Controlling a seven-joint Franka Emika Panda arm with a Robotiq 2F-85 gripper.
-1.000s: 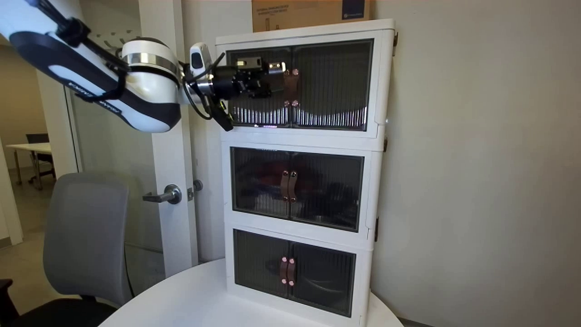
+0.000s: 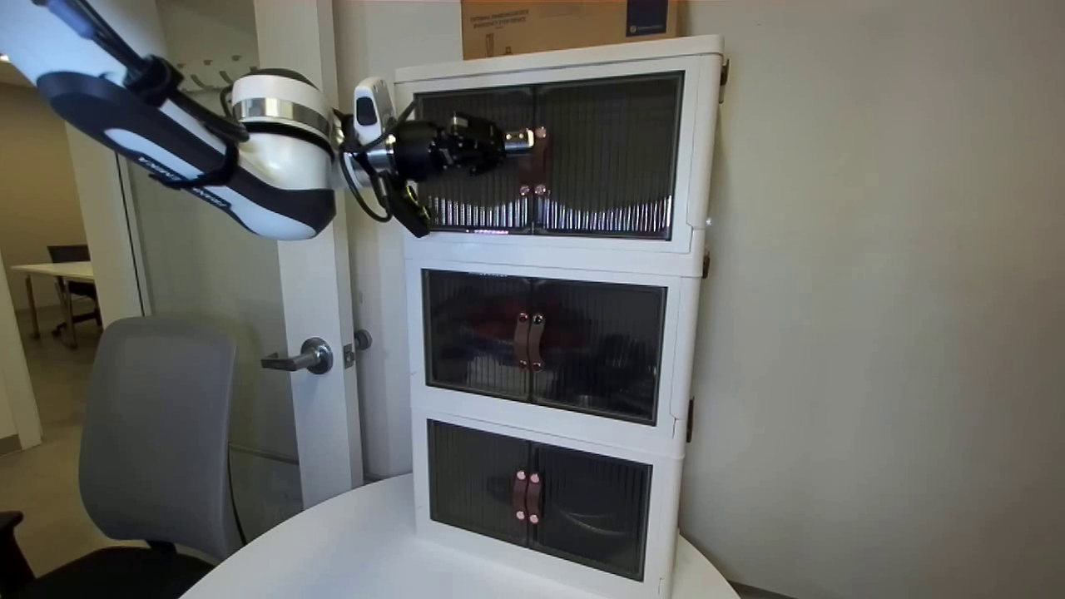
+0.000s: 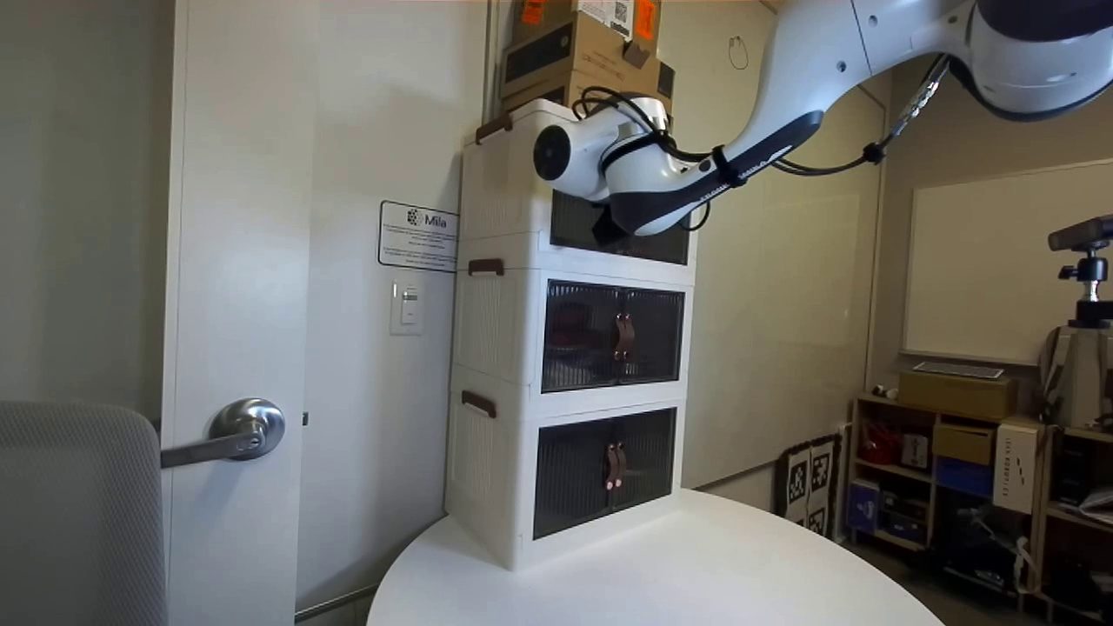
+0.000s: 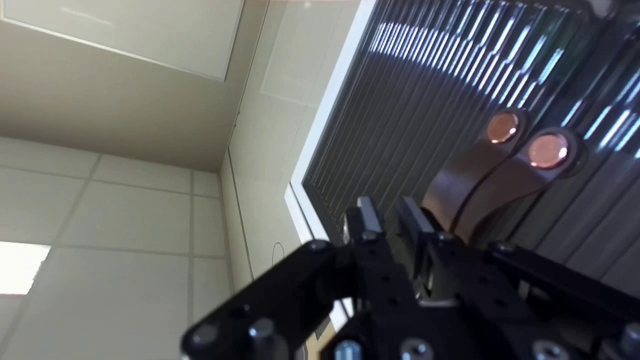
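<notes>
A white cabinet has three tiers of dark ribbed double doors, all closed. At the top tier my gripper is in front of the doors, level with their paired brown leather handles. In the wrist view my gripper is nearly closed. A narrow gap separates its fingers, and nothing shows between them. The copper-studded handle straps lie just right of the right finger; whether they touch it cannot be told. In exterior view 2 the arm hides the gripper and top handles.
Cardboard boxes sit on top of the cabinet. It stands on a round white table whose front is clear. A grey chair and a door with a lever handle are to the left.
The fingers have drawn closer together. My gripper has shifted slightly right and closer to the top handles. Its fingers closed without catching either of the brown leather handles. The cabinet doors look unmoved.
</notes>
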